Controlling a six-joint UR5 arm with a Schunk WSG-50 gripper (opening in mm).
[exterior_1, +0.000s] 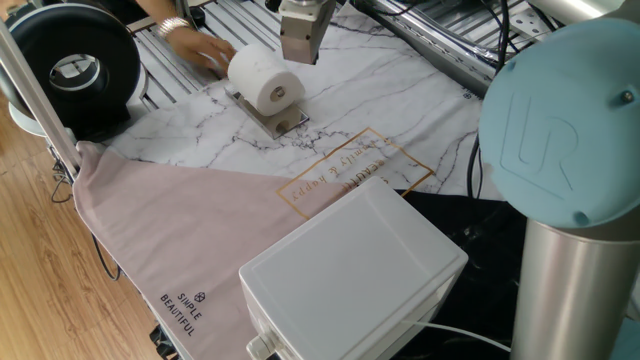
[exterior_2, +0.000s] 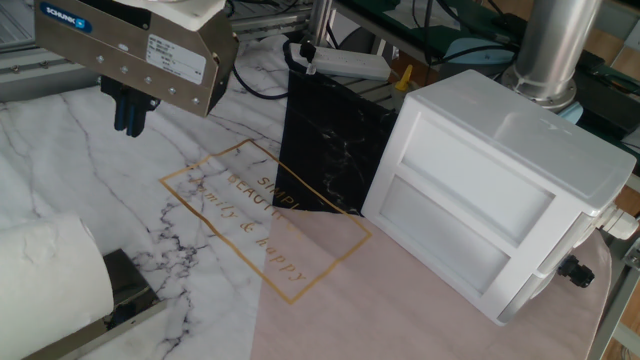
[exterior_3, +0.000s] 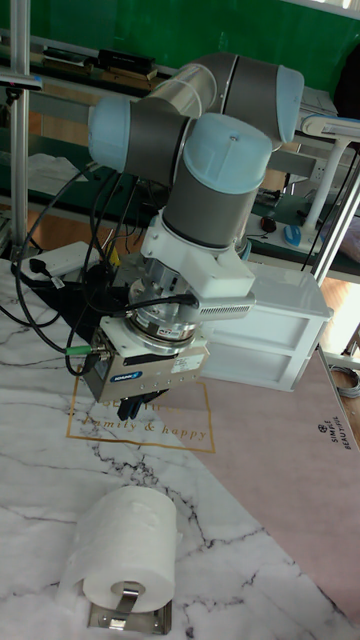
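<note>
A white toilet paper roll sits on a metal holder on the marble-patterned cloth. Part of the roll shows at the lower left of exterior view 2, and its open end faces the camera in exterior view 3. Over the cloth, apart from the roll, hangs my gripper. Its two black fingers stand close together, with nothing visible between them. In exterior view 3 the gripper is above the far side of the cloth, beyond the roll. A person's hand reaches in beside the roll, apparently touching or nearly touching it.
A white drawer box stands on the pink and black part of the cloth. Behind the gripper run loose cables. A black ring-shaped object stands at the table's far left. The cloth between roll and box is clear.
</note>
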